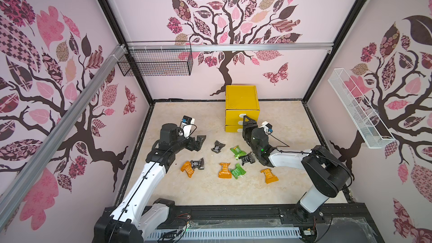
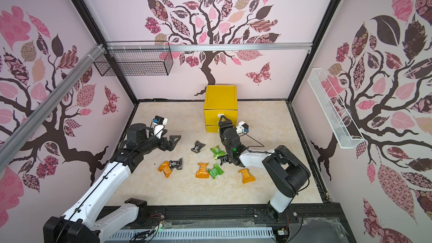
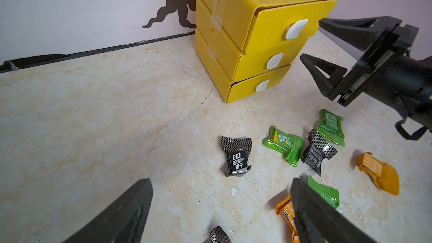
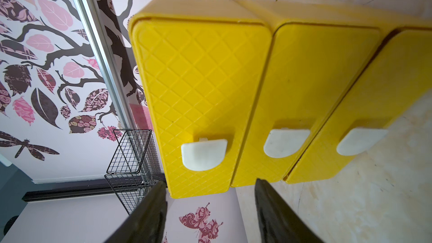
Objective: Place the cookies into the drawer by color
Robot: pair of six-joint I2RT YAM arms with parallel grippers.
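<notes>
A yellow three-drawer box (image 1: pixel 241 95) stands at the back, drawers shut, each with a white tab, like the top one (image 4: pixel 203 154). My right gripper is open in front of the top drawer, apart from it, nothing between its fingers. My left gripper hangs open over the front left of the floor, empty. Wrapped cookies lie on the floor: black (image 3: pixel 236 157), green (image 3: pixel 281 146) and orange (image 3: pixel 377 173), several in all.
Pink patterned walls enclose the floor (image 3: pixel 112 117). A black wire basket (image 1: pixel 155 60) hangs at the back left, a white one (image 1: pixel 360 108) on the right wall. The floor left of the box is clear.
</notes>
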